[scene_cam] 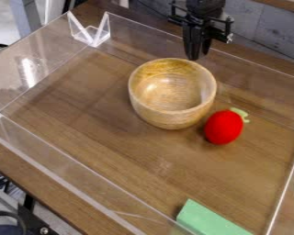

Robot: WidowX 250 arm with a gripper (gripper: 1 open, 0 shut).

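Note:
My black gripper (195,51) is at the top centre, above the back rim of a wooden bowl (172,92), its narrow tips shut with nothing seen between them. The bowl stands upright and looks empty inside. A red tomato-like object (223,128) with a green top lies just right of the bowl, toward the front. A pale green block (209,221) lies at the front right, partly out of frame.
A clear plastic wall (89,170) borders the wooden table (113,128), with a clear corner piece (91,27) at the back left. The left and front middle of the tabletop are free.

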